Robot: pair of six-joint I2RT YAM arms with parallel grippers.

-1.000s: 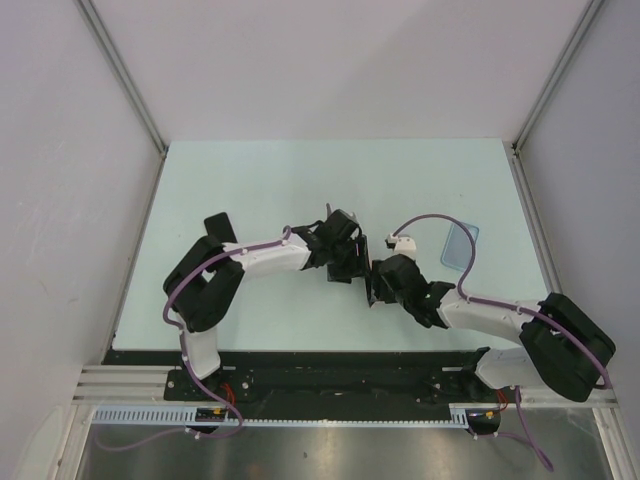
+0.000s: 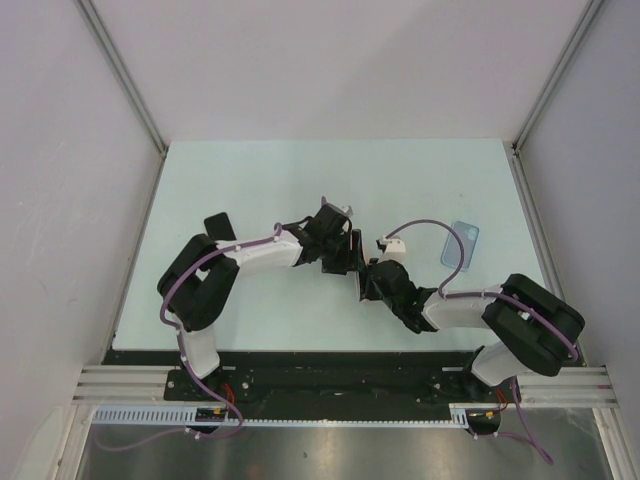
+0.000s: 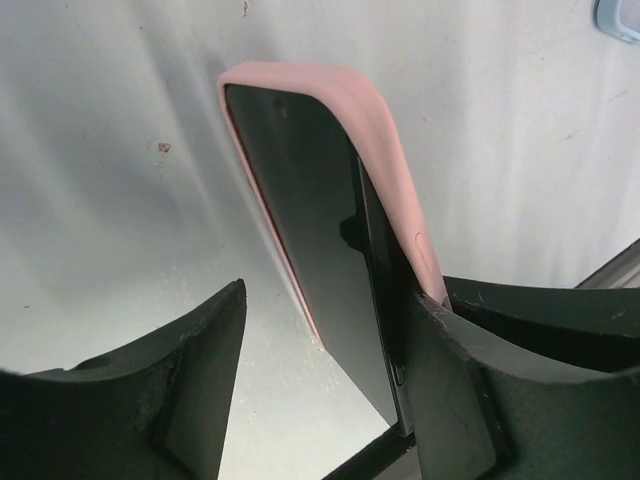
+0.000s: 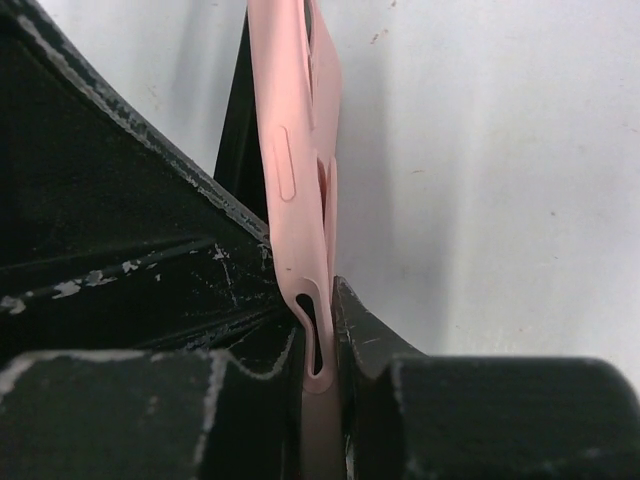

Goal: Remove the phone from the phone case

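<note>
A dark phone (image 3: 300, 170) sits in a pink case (image 3: 350, 95), tilted on edge between my two grippers in the left wrist view. My left gripper is part open; one finger (image 3: 205, 340) stands clear of the phone's face, and the other overlaps the case's side edge. In the right wrist view my right gripper is shut on the end of the pink case (image 4: 285, 110), around a slotted cutout. From above, the grippers hide most of the phone and case.
A light-blue case (image 2: 460, 246) lies at the right of the white table. A flat black object (image 2: 219, 227) lies at the left. The back of the table (image 2: 330, 165) is clear.
Over the last second my right gripper and forearm have moved left. My left gripper has shifted slightly left, and the case between them has moved left too.
</note>
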